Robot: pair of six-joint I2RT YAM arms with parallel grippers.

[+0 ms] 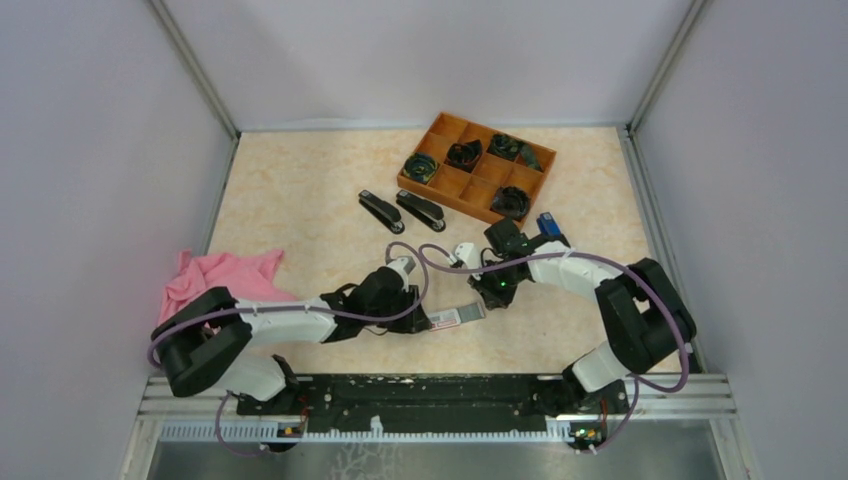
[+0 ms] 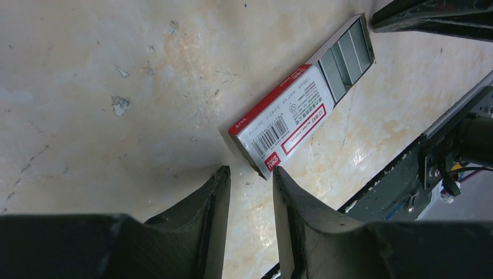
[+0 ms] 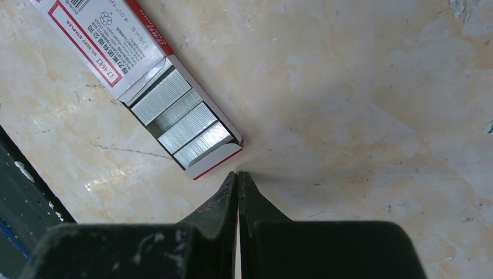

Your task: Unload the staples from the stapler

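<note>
A white-and-red staple box (image 1: 442, 320) lies on the tabletop, its sleeve slid partly off an inner tray (image 3: 186, 128) holding blocks of staples. My left gripper is just at the box's sleeved end, its fingers apart and nothing visible held between them. My right gripper is shut just off the tray's open end, nothing showing between its fingers. Two black staplers (image 1: 381, 211) lie behind the arms; whether they hold staples cannot be seen.
A wooden compartment box (image 1: 457, 181) with dark bundles sits at the back right, a blue object (image 1: 548, 225) beside it. A pink cloth (image 1: 210, 285) lies at left. The back-left table is clear. The table's front edge is close to the staple box.
</note>
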